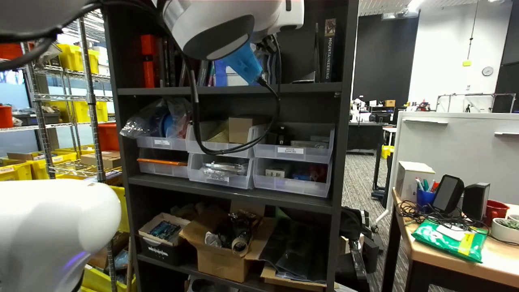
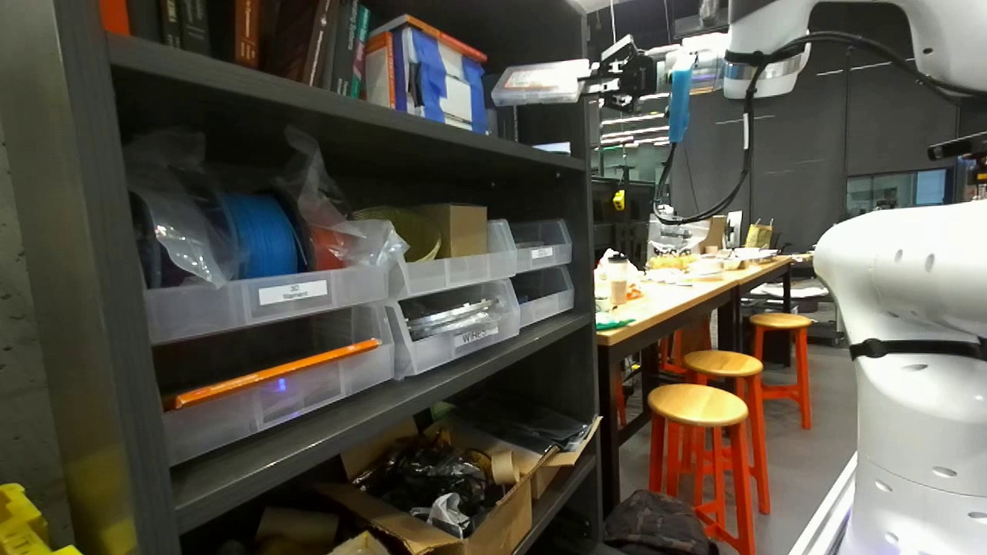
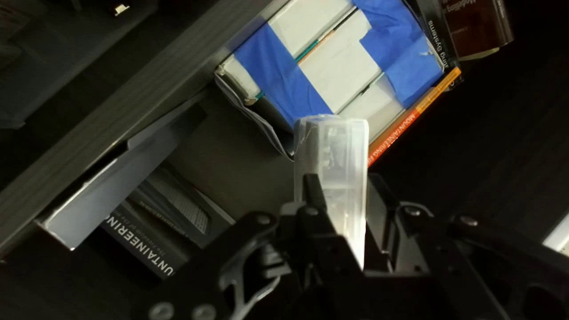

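Observation:
A clear plastic box [image 3: 331, 154], slim and translucent, is clamped between the black fingers of my gripper in the wrist view. Exterior view 2 shows the same box [image 2: 539, 83] roughly level, sticking out from the gripper [image 2: 592, 82] toward the top shelf [image 2: 342, 107]. It appears to be held at the height of the books, above the shelf board. In exterior view 1 the white wrist and blue cable cover hide most of the gripper, and I cannot make out the box there.
Taped blue-and-white books [image 3: 341, 58] stand behind the box in the wrist view. Beside them is a gap, then a leaning grey panel [image 3: 122, 176] and a mountaineering book [image 3: 144, 234]. Labelled clear bins [image 1: 292, 151] fill the shelf below. A cable [image 1: 277, 107] hangs in a loop from the arm.

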